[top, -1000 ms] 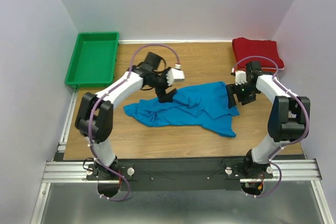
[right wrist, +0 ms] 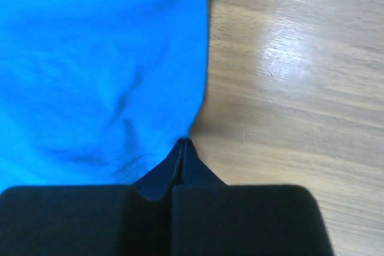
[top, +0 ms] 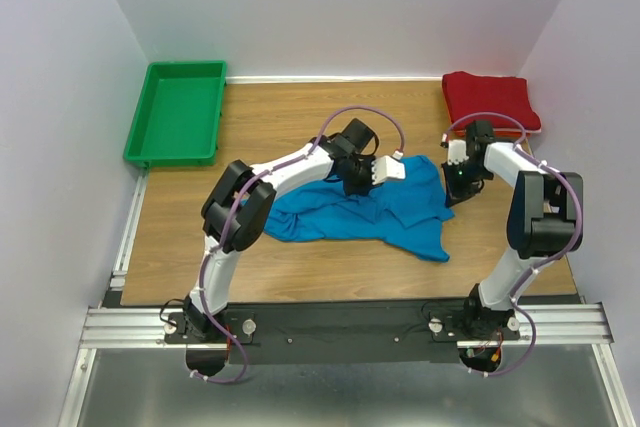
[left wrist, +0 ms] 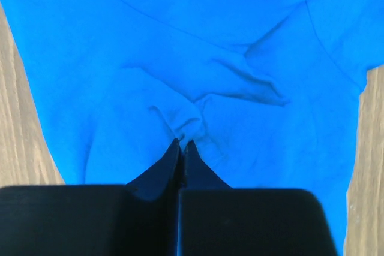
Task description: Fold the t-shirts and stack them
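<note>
A blue t-shirt (top: 340, 219) lies spread and wrinkled across the middle of the table. Over its centre my left gripper (top: 358, 188) is shut; in the left wrist view a small pinched ridge of blue cloth (left wrist: 191, 125) rises at the fingertips (left wrist: 182, 146). At the shirt's right edge my right gripper (top: 450, 203) is also shut. The right wrist view shows its fingertips (right wrist: 185, 143) meeting the cloth's edge (right wrist: 180, 125), with a little fabric gathered there. Folded red shirts (top: 488, 99) sit in a pile at the back right.
An empty green bin (top: 178, 112) stands at the back left. Bare wood (top: 270, 102) is free behind the blue shirt and along the table's front. Walls rise close on both sides.
My left gripper has moved right to the shirt's centre and gone from open to shut. The right gripper came slightly down at the right edge and shut. The shirt lies nearly unchanged.
</note>
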